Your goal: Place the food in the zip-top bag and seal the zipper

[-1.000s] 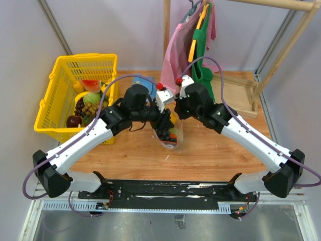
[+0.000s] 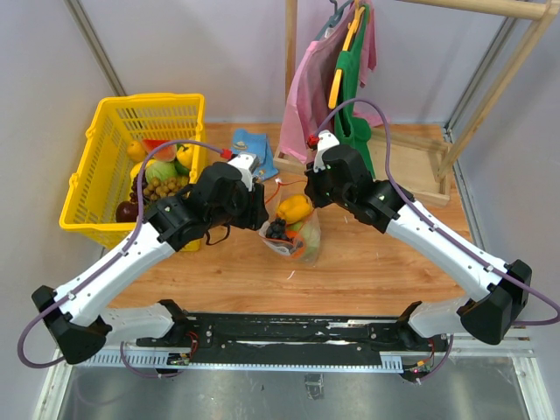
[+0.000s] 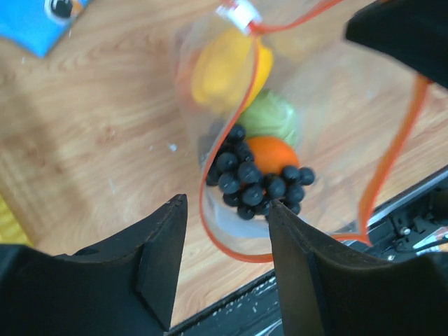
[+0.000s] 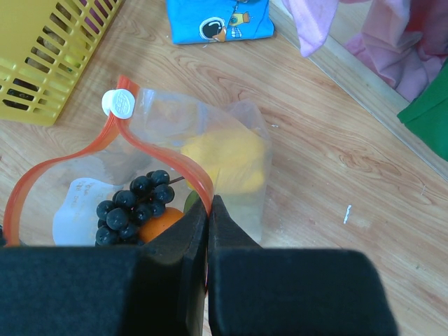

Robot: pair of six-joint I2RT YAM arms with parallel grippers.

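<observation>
The clear zip top bag (image 2: 302,245) stands at table centre, holding a yellow item (image 3: 227,66), dark grapes (image 4: 119,218), an orange fruit (image 3: 273,150) and something pale green (image 3: 269,115). Its orange zipper has a white slider (image 4: 117,103). My right gripper is shut on the bag's orange rim at one side of the opening. My left gripper hangs above the other side with fingers parted, nothing visibly held between them; the zipper rim runs below them.
A yellow basket (image 2: 83,175) of produce stands at the left. A blue pouch (image 4: 220,21) lies behind the bag. A wooden rack (image 2: 490,96) with pink and green clothes stands at the back right. The front of the table is clear.
My left gripper has moved left, away from my right one, and the bag's opening and contents show more in the top view. The right arm has stayed in place.
</observation>
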